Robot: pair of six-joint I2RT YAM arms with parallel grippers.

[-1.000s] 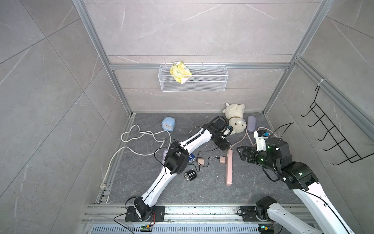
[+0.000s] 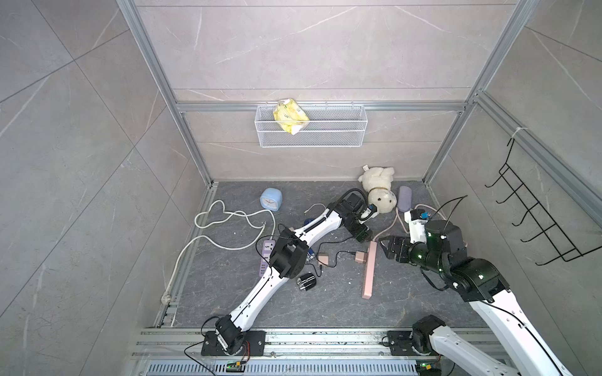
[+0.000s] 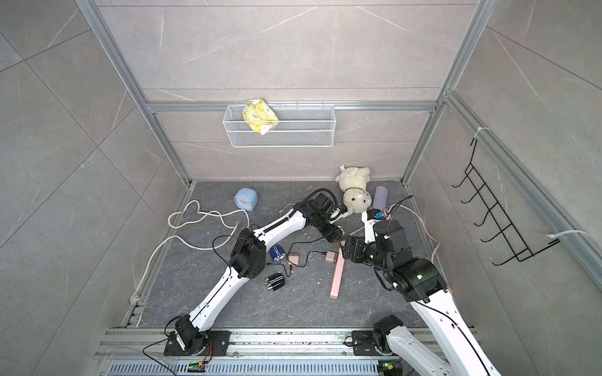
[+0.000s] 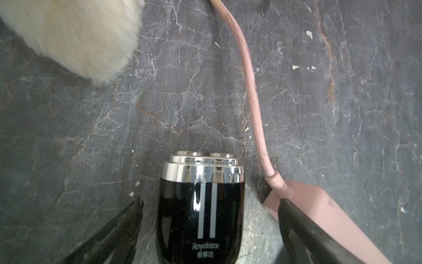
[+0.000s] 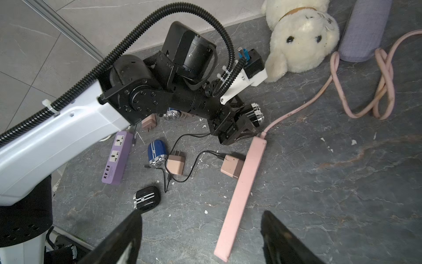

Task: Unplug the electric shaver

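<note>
A black-and-silver Royalstar shaver point(image 4: 200, 211) sits between the open fingers of my left gripper, which is low beside the cord end of the pink power strip point(image 5: 239, 198). Whether the fingers touch it cannot be told. My right gripper hovers open right of the strip, nothing between its fingers. A blue shaver point(image 5: 157, 153), another black shaver point(image 5: 146, 198) and pink chargers point(image 5: 231, 165) with black cables lie to the left.
A plush toy point(image 5: 299, 44) and purple cylinder point(image 5: 364, 30) lie at the back right. A purple power strip point(image 5: 115, 162) is at left, partly under my left arm. The front right floor is clear.
Both arms have shifted very slightly from a second ago, the right one a little to the left. The objects look much the same.
</note>
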